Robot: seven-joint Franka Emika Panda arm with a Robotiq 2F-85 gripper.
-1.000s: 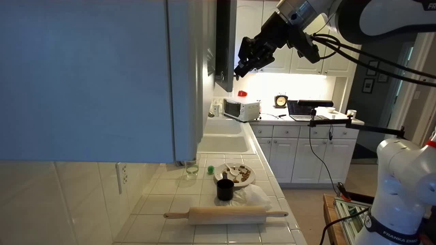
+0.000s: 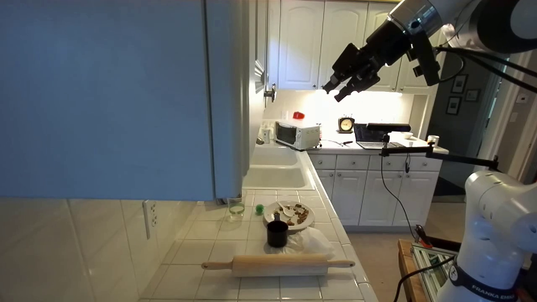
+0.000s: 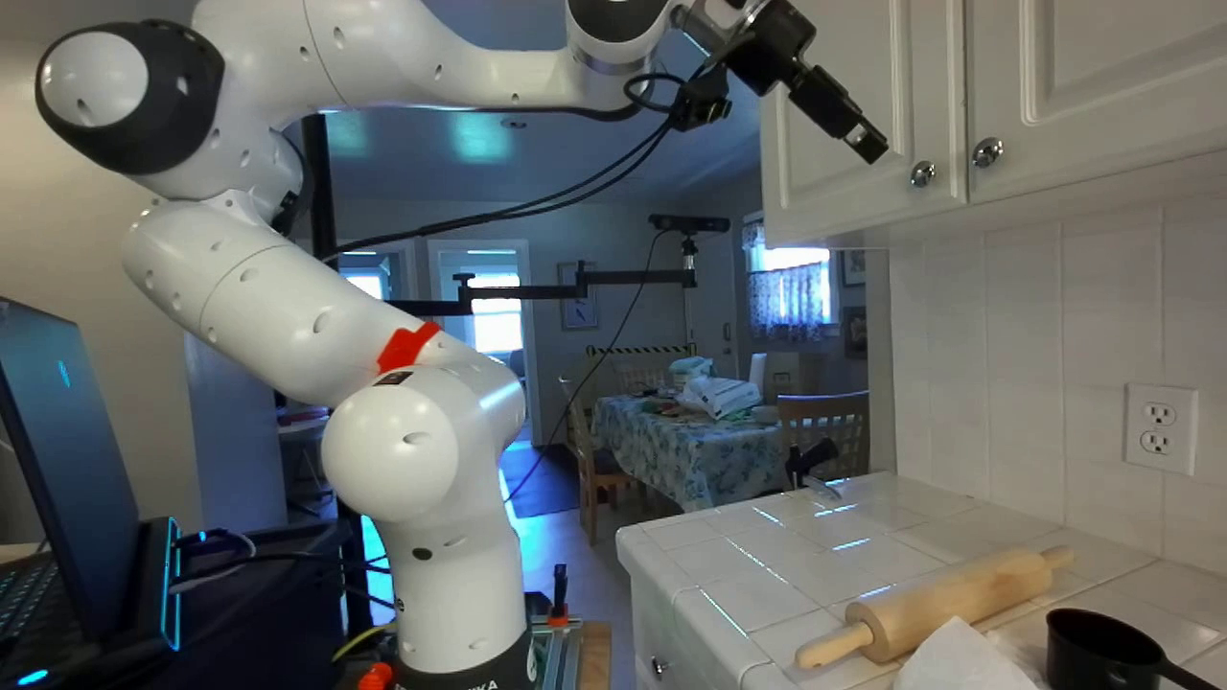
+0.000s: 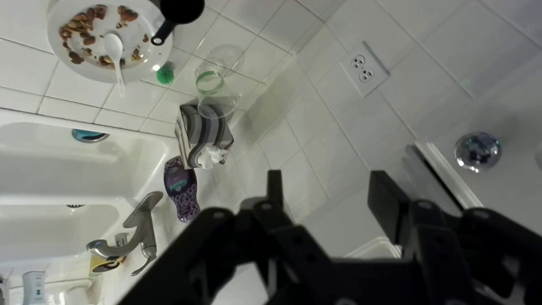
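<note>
My gripper (image 2: 332, 95) hangs in the air to the right of the wall cabinet's knob (image 2: 272, 93), apart from it. In the wrist view a wide gap shows between the two fingertips of my gripper, with nothing held there. A shiny round knob (image 4: 477, 151) stands out on the right of that view, clear of the fingers. Exterior view 2 has the gripper (image 3: 865, 143) in front of white cabinet doors (image 3: 857, 126), high above the counter. How far the cabinet door beyond the near blue-lit panel stands open cannot be told.
On the counter below are a rolling pin (image 2: 280, 265), a black cup (image 2: 277, 234), a plate of nuts (image 2: 269, 216), a clear glass (image 2: 236, 209) and a green ball (image 2: 259, 209). The sink (image 2: 279, 177) lies beyond. The near cabinet (image 2: 105, 100) blocks much of the left.
The gripper has moved right, away from the cabinet knob, and its fingers have parted. The dark door face that jutted out beside it no longer shows; that door has swung back toward the cabinet.
</note>
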